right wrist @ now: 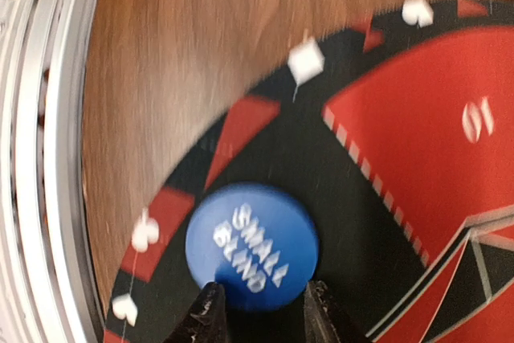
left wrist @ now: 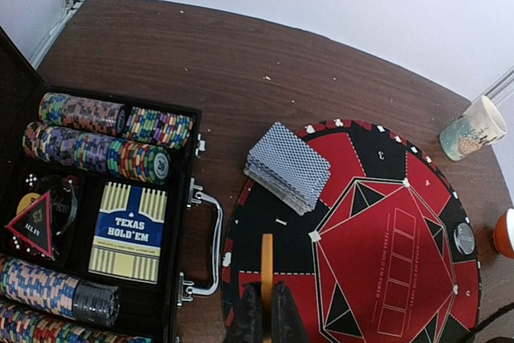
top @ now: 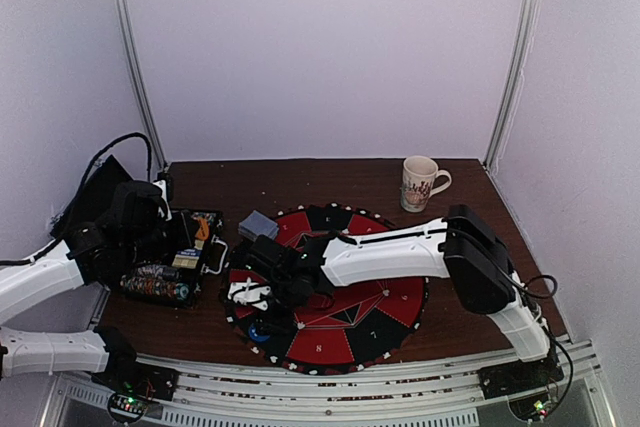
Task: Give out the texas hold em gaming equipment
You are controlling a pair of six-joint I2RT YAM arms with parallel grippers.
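Observation:
A blue small blind button (right wrist: pixel 250 242) lies on the black rim of the round poker mat (top: pixel 335 347), near its front left. My right gripper is low beside that button, fingertips at its near edge, part open, holding nothing visible. The open chip case (left wrist: pixel 185 214) holds chip rows and a Texas Hold'em card box (left wrist: pixel 127 234). A deck of cards (left wrist: pixel 287 166) lies at the mat's back left. My left gripper hangs over the case side, shut, a thin orange piece between its fingers.
A mug (top: pixel 418 183) stands at the back right. A silver round piece (left wrist: pixel 463 238) lies on the mat's edge. The back of the wooden table (top: pixel 320 182) is clear except for the mug.

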